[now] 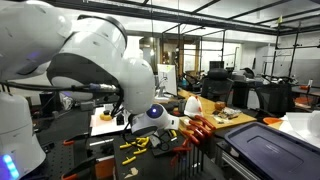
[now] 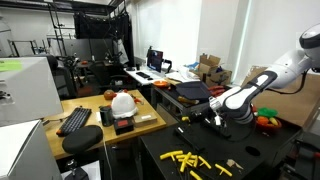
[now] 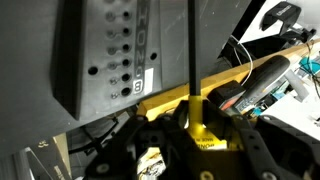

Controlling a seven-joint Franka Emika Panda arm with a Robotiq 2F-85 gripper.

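Note:
In the wrist view my gripper is shut on a yellow piece (image 3: 203,130). A thin dark rod (image 3: 195,50) runs up the picture in line with it; whether the two are one object I cannot tell. Behind lies a grey panel (image 3: 112,50) with white letters and rows of small round holes. The arm's white wrist (image 1: 152,121) hangs low over the dark table in exterior view 1, hiding the fingertips. Several yellow pieces (image 2: 189,158) lie scattered on the table (image 2: 150,168).
Red racks (image 1: 197,130) stand right beside the arm, with a large dark tray (image 1: 265,145) further right. Wooden desks (image 2: 130,128) carrying a keyboard (image 2: 75,121) and a white helmet (image 2: 123,103) fill the background. Around the yellow pieces the tabletop is mostly bare.

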